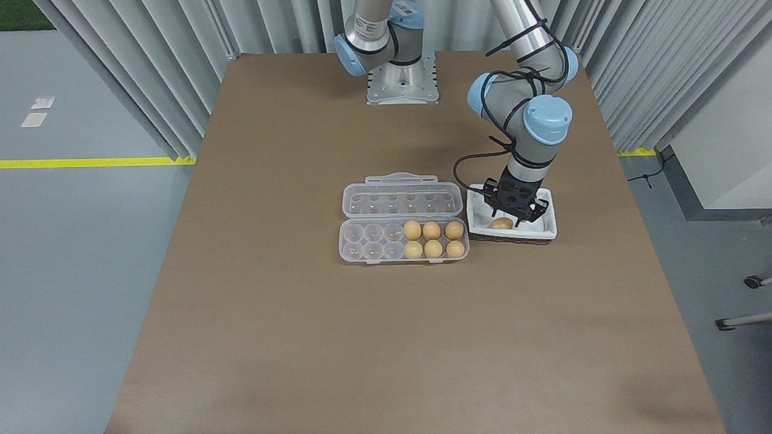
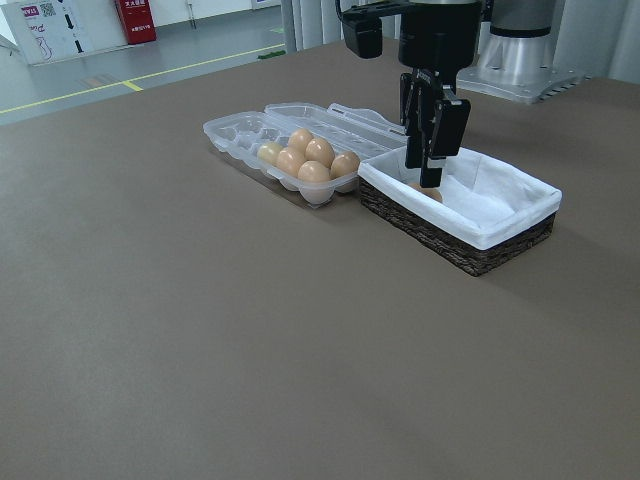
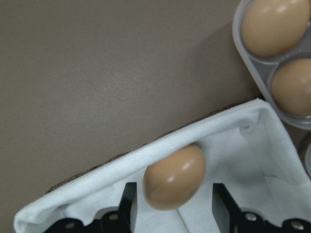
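Note:
A brown egg lies in a white cloth-lined basket, against its near inner wall. My gripper hangs over the basket, open, its fingers on either side of the egg with nothing held; in the left view the gripper partly hides the egg. Left of the basket, an open plastic egg carton holds several eggs in the right part of its lower half, with empty cups to the left.
My own arm stands at the back of the table on a metal base. The front and left of the brown table are clear. The carton sits right against the basket's side.

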